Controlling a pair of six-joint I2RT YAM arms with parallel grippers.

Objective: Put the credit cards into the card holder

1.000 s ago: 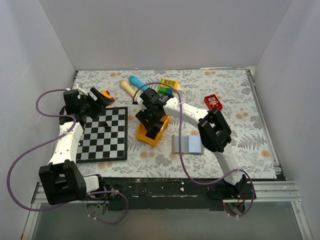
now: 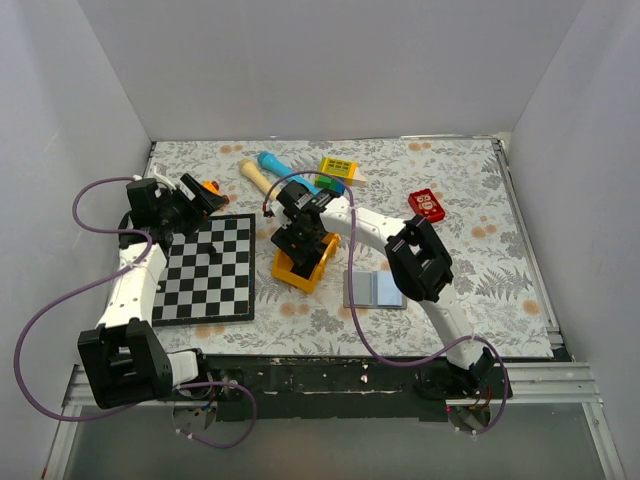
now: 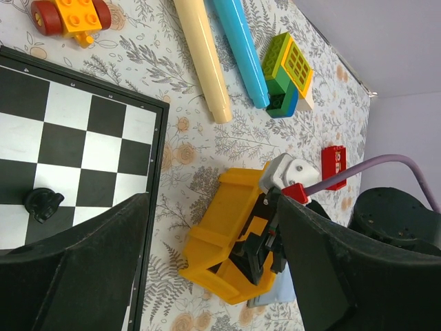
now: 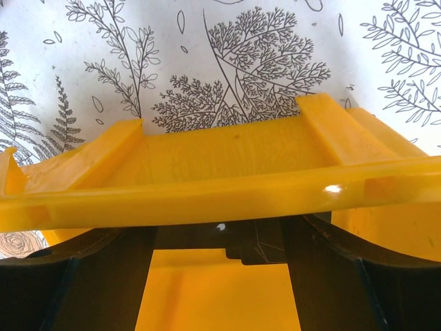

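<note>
A dark card (image 4: 196, 238) lies in the orange-yellow tray (image 4: 227, 200), partly hidden by the tray's raised bar. My right gripper is low in the tray, open, with its fingers (image 4: 337, 283) apart on either side of the card; the bar hides their tips. From above, that gripper (image 2: 290, 243) covers part of the tray (image 2: 293, 279). A flat grey-blue folder-like object (image 2: 376, 289), perhaps the card holder, lies right of the tray. My left gripper hangs open and empty above the table, beside the chessboard.
The chessboard (image 2: 206, 268) carries a small black piece (image 2: 211, 249). Behind are a beige stick (image 2: 254, 177), a blue stick (image 2: 272, 161), toy blocks (image 2: 338, 167) and a toy car (image 2: 212, 187). A red box (image 2: 426, 205) lies right. The right side of the table is clear apart from the red box and the grey-blue folder-like object.
My right arm has moved slightly down over the tray, covering more of the dark card from above. The left arm has stayed still.
</note>
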